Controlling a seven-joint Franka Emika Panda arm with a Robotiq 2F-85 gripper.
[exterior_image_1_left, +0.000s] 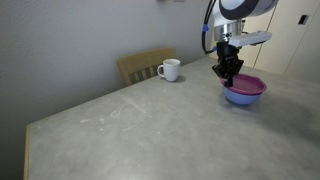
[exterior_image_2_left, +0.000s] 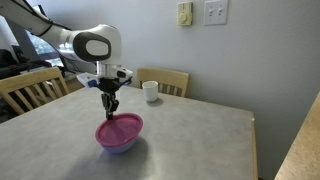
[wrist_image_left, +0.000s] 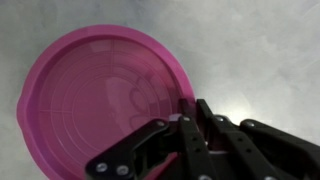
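A round pink dish or lid (wrist_image_left: 100, 90) with concentric rings fills much of the wrist view; which of the two it is, I cannot tell. In both exterior views it sits at a slight tilt over a light blue bowl (exterior_image_1_left: 241, 98), whose lower part shows beneath the pink rim (exterior_image_2_left: 121, 130). My gripper is shut on the edge of the pink dish, fingers pointing down. From the side, the gripper (exterior_image_1_left: 231, 80) is at the dish's near-left edge, and the second exterior view puts the gripper (exterior_image_2_left: 109, 113) at its far edge. Whether the blue bowl is also pinched is hidden.
A white mug (exterior_image_1_left: 170, 70) stands near the table edge, with a wooden chair (exterior_image_1_left: 144, 64) behind it. Most of the grey table (exterior_image_1_left: 130, 130) is bare. Another chair (exterior_image_2_left: 32, 92) stands on the left in the second exterior view.
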